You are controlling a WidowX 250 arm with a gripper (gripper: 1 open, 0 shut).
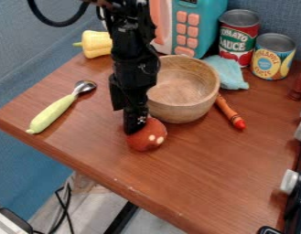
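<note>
My black gripper point(133, 124) points down at a red round object point(149, 139), like a tomato or apple, on the wooden table point(201, 183). Its lower end is at the top of that object; whether the fingers are shut on it is hard to tell. Just right of the arm stands a light wooden bowl point(187, 96), empty as far as it shows.
A spoon with a pale green handle point(51, 112) lies left, a yellow object point(95, 44) behind. An orange crayon point(229, 111), blue cloth point(230, 73), two cans point(237, 38) and a toy microwave point(178, 27) are right and back. A black appliance borders the right edge.
</note>
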